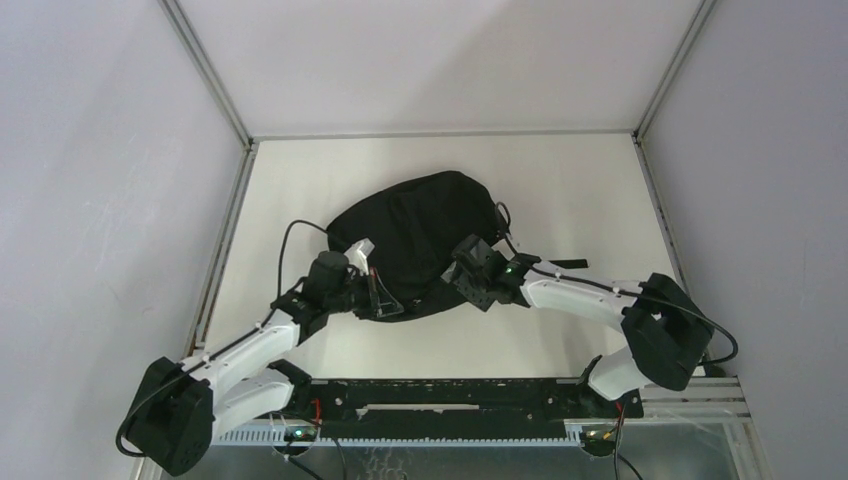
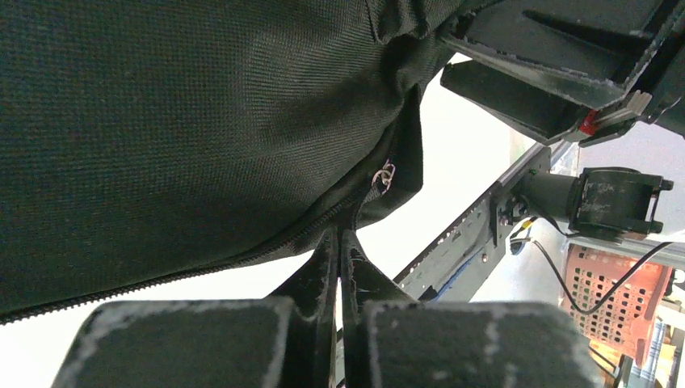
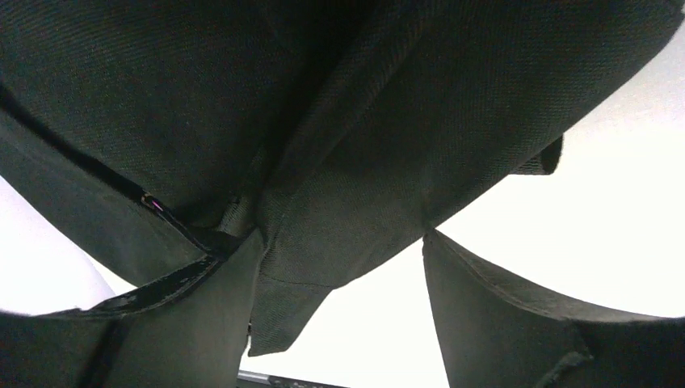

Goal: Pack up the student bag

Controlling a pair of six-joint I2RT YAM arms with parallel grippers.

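Note:
The black bag (image 1: pixel 415 225) lies flat on the white table. Along its front edge runs a zipper (image 2: pixel 242 260), with a metal zipper pull (image 2: pixel 384 174) near my left gripper. My left gripper is shut at that front edge, its tips meeting on a thin bit of black fabric by the zipper pull, pinched between them. At the bag's right front corner, my right gripper stands part open. Black fabric and a short cloth tab (image 3: pixel 283 319) show in the gap between its fingers. The right arm hides part of the bag's right side from above.
A black strap (image 1: pixel 570 264) sticks out on the table to the right of the bag. The white table (image 1: pixel 300 180) is bare behind and around the bag. A black rail (image 1: pixel 420 392) runs along the front, and both grippers are close together.

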